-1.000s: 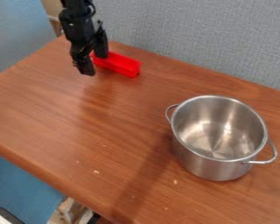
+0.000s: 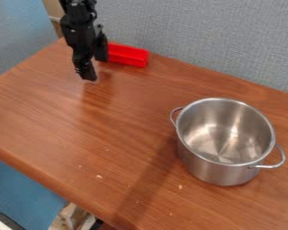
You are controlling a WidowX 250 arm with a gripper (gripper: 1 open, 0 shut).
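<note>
My black gripper [image 2: 91,59] hangs at the back left of the wooden table, its fingers pointing down and somewhat apart. A red block [image 2: 127,56] lies just behind and to the right of it, against the back edge near the grey wall, its left end partly hidden by the gripper. I cannot see anything held between the fingers. A steel pot [image 2: 225,142] with two side handles stands empty at the right of the table.
The middle and front left of the table [image 2: 98,135] are clear. A blue surface lies beyond the table's left edge, and a grey wall [image 2: 207,40] runs along the back.
The red block has moved back toward the wall and slightly right. My gripper has shifted only slightly. The pot has stayed put.
</note>
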